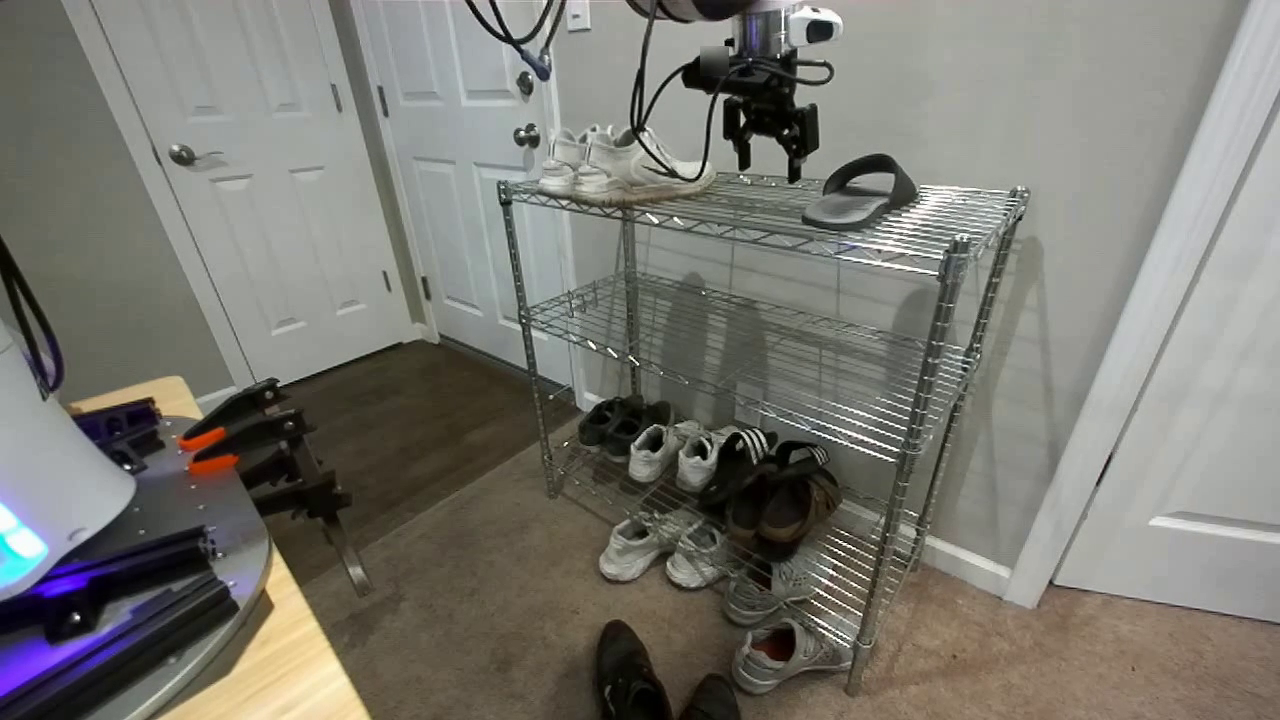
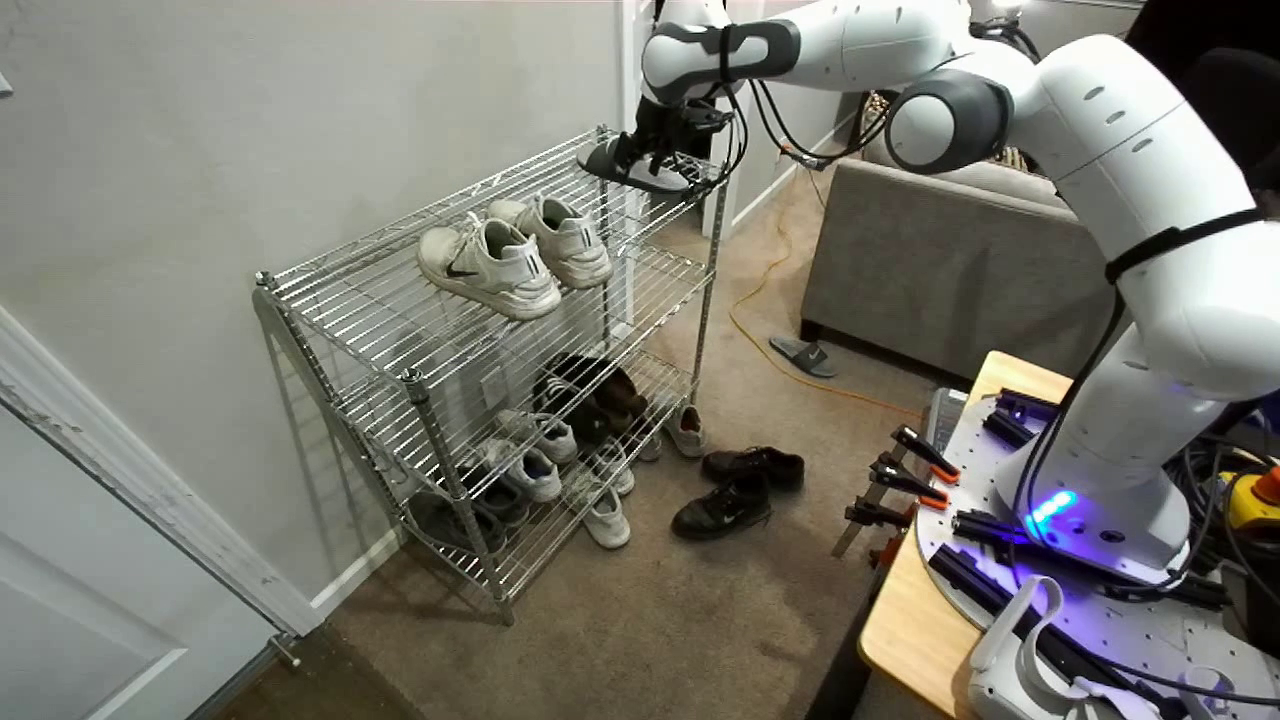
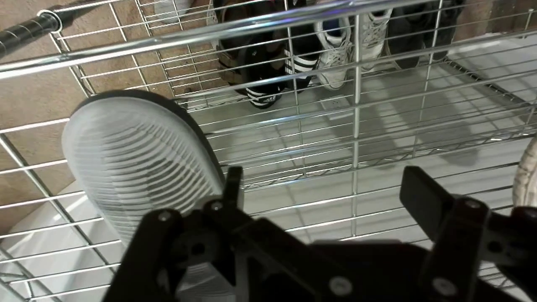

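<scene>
A grey slide sandal with a black strap (image 1: 879,175) lies on the top shelf of the wire shoe rack (image 1: 912,252), toward its right end in exterior view 1. In the wrist view the ridged grey footbed of the sandal (image 3: 136,156) fills the left side, partly covered by my finger linkage. My gripper is open, its fingers pointing down, with only bare wires seen between them. From exterior view 1 the gripper (image 1: 769,168) hangs just left of the sandal, low over the shelf. A pair of white sneakers (image 2: 510,252) sits at the shelf's other end.
Several shoes (image 1: 708,462) crowd the bottom shelf, while the middle shelf (image 1: 768,336) is bare. Black shoes (image 2: 738,492) stand on the carpet, and another grey slide (image 2: 804,355) lies near the couch (image 2: 924,264). A wall backs the rack closely.
</scene>
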